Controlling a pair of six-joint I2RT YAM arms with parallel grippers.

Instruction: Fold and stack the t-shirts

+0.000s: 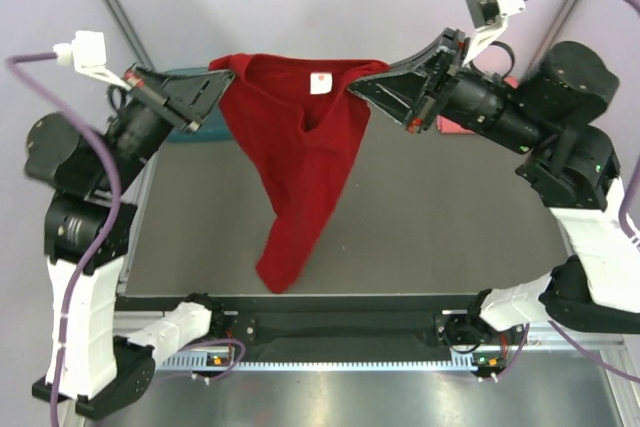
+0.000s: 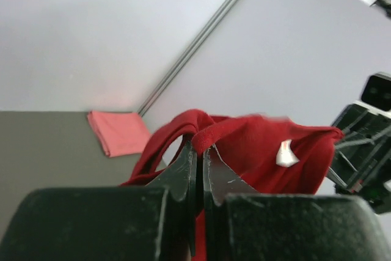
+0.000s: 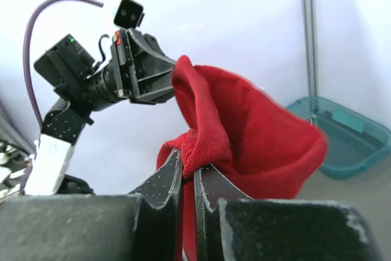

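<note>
A red T-shirt hangs stretched between my grippers, a white label at its upper edge, its lower end reaching down toward the front of the mat. My left gripper is shut on one upper corner; in the left wrist view the fabric rises from between its fingers. My right gripper is shut on the other upper corner; in the right wrist view the bunched cloth sits between its fingers.
A folded pink shirt lies at the back right of the grey mat, mostly hidden from the top view. A teal bin sits at the back left. The front right of the mat is clear.
</note>
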